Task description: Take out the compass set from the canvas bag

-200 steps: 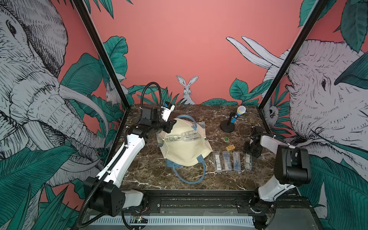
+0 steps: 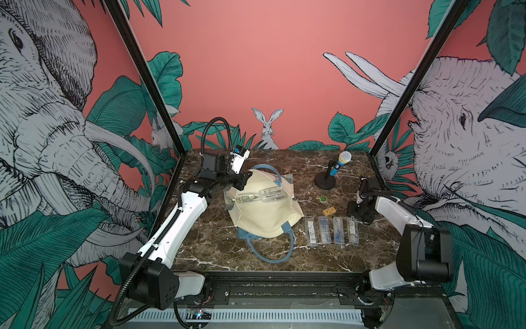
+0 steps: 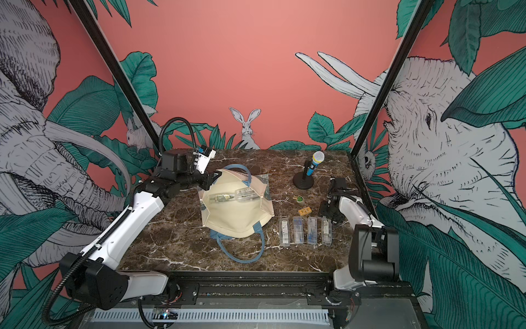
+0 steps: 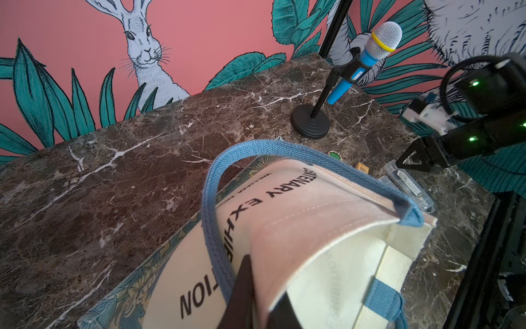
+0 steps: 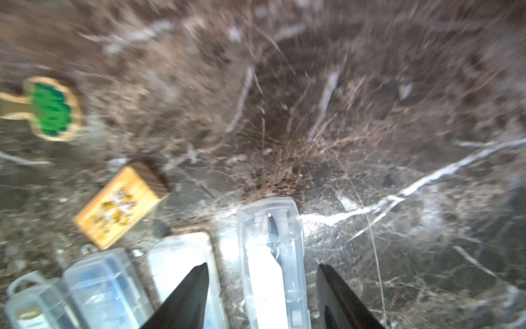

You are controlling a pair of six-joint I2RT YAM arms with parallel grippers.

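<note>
The cream canvas bag [image 2: 263,219] lies open in the middle, with clear cases [image 2: 271,193] inside; I cannot tell which is the compass set. My left gripper is at the bag's left top edge; the view shows its fingertips close on the pale rim by the blue strap, largely hidden by fabric. My right gripper is open above the rightmost of several clear cases [image 5: 271,241] lined up right of the bag, the case lying between and below its fingers.
A microphone on a stand [image 2: 325,181] is at the back right. A green-topped piece [image 5: 52,109] and a yellow block [image 5: 120,205] lie behind the row of cases. The back of the table beside the microphone is fairly clear.
My right arm has shifted and risen slightly over the row of cases. The left arm and the bag have not visibly moved.
</note>
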